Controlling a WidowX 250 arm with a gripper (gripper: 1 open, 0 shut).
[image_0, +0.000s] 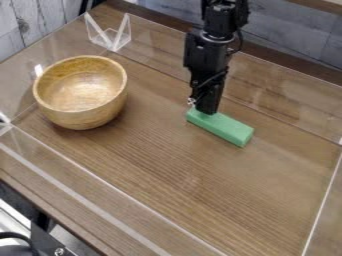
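Note:
A green rectangular block (222, 128) lies on the wooden table (160, 195), angled toward the lower right. My black gripper (199, 106) reaches down from the top centre to the block's upper-left end, its tips at or just above it; whether they touch cannot be told. The gripper looks shut, with nothing visible held between its fingers, though the tips are small in this view.
A large tan wooden bowl (80, 97) sits on the left side of the table. A small white wire-like object (106, 32) is at the back left. The front and right of the table are clear.

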